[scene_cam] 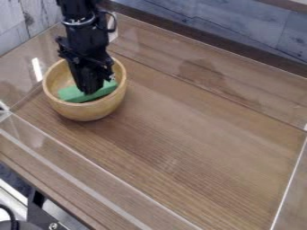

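Note:
A tan round bowl (84,109) stands on the wooden tabletop at the left, with a green object (96,90) lying inside it. My black gripper (74,70) reaches down from the top left over the bowl, its lower end just above or at the green object. Its fingers are too small and dark to tell whether they are open or shut.
The wooden table (204,135) is bare across the middle and right. Its edges show at the top right, right and lower left, where some dark and white items lie beyond the table.

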